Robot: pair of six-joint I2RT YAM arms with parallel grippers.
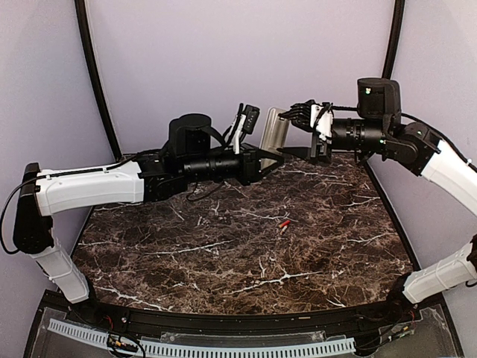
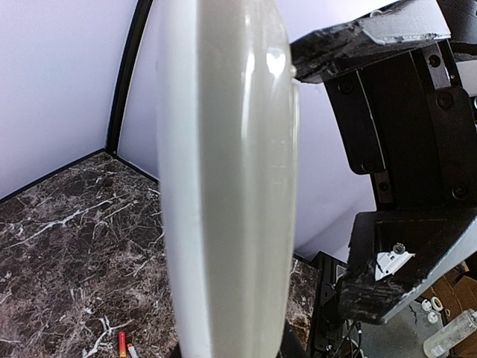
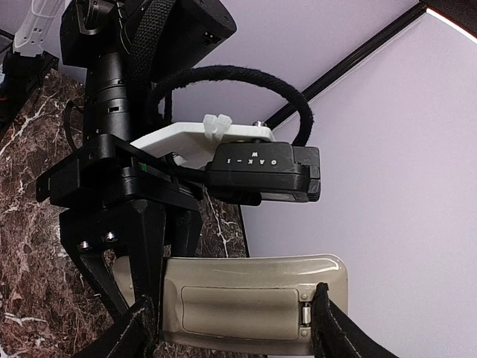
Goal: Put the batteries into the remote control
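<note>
My left gripper [image 1: 270, 159] is shut on the lower end of the grey remote control [image 1: 274, 128], holding it raised and nearly upright above the table. In the right wrist view the remote's back [image 3: 238, 272] shows, with its battery cover [image 3: 240, 313] in place and a small latch at one end. My right gripper [image 1: 282, 134] stands part open, its fingers spanning the cover. One of its fingertips [image 3: 322, 302] overlaps the remote beside the latch; contact cannot be told. Two small batteries, one red [image 1: 285, 222] and one whitish [image 1: 283, 229], lie together on the table.
Around the batteries the dark marbled table [image 1: 201, 261] is clear. The two arms meet near the table's back, with the grippers close together at the remote. A pale wall [image 1: 238, 60] rises behind.
</note>
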